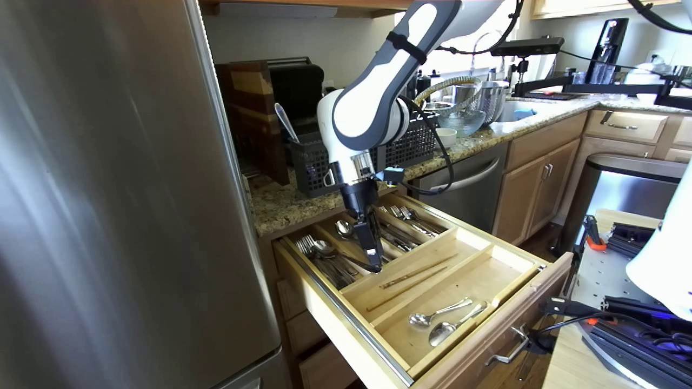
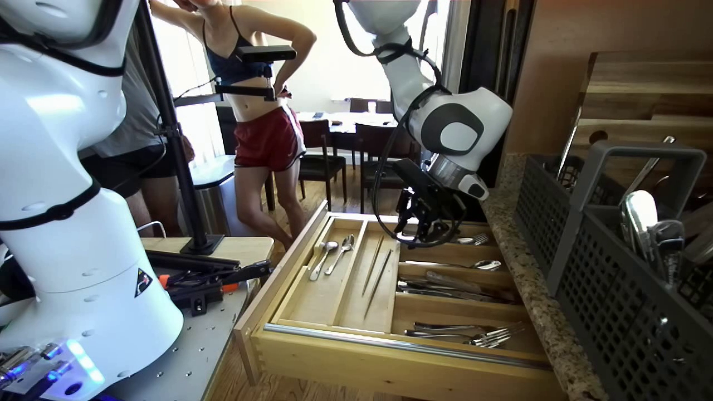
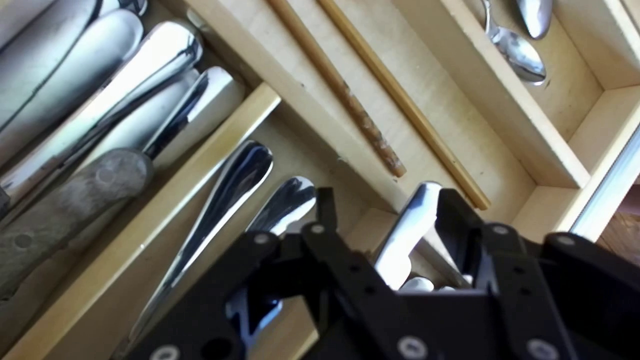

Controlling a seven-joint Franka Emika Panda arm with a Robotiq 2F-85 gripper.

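Observation:
My gripper is inside the drawer, over the front end of a cutlery compartment. Its fingers stand apart. Between them, close to the right finger [image 3: 454, 219], is the shiny handle of a spoon [image 3: 414, 225]; a gap separates it from the left finger. In exterior view 1 this spoon [image 1: 324, 247] has its bowl over the forks [image 1: 305, 243] in the left rear compartment, and its handle slopes down to the fingertips. Whether the handle touches a finger is unclear. Exterior view 2 shows the gripper [image 2: 409, 234] partly masked by a cable.
Wooden dividers [image 3: 162, 210] split the drawer. Two chopsticks [image 1: 415, 275] lie in the middle section, two spoons [image 1: 443, 332] in the front one. Knives [image 3: 78, 120] fill the neighbouring compartment. A grey basket [image 2: 601, 267] stands on the counter beside the drawer.

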